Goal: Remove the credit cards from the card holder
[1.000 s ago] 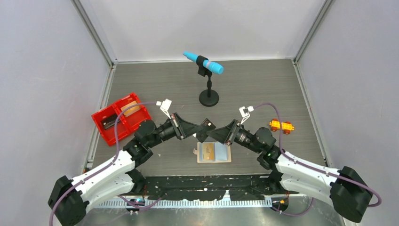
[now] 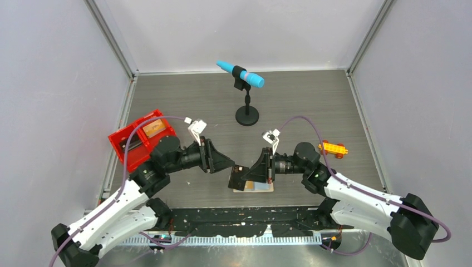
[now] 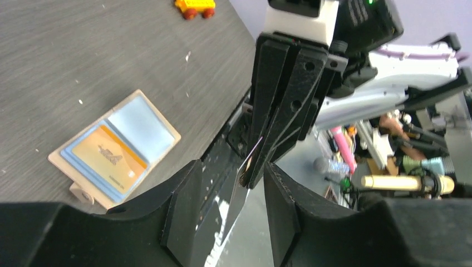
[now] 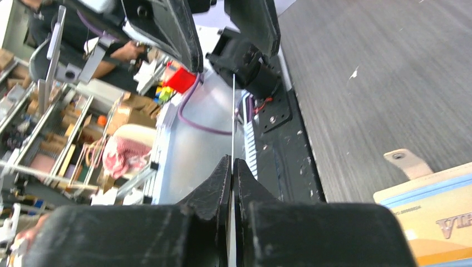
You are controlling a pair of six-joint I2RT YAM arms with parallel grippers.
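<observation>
My right gripper (image 2: 247, 175) is shut on a thin dark card (image 2: 236, 178), which hangs over the left part of the open card holder (image 2: 253, 189) and appears edge-on in both wrist views. The holder lies on the table, showing a yellow card (image 3: 109, 157) and pale blue sleeves (image 3: 140, 125); its strap (image 4: 412, 164) is at one side. My left gripper is open, its fingertips right at the left edge of the card.
A red tray (image 2: 124, 133) with items stands at the left, a microphone stand (image 2: 246, 115) at the back middle, and a yellow toy car (image 2: 334, 148) at the right. The table between them is clear.
My right gripper has moved down toward the front with the dark card, now over the holder. My left gripper has drawn back a little to the left.
</observation>
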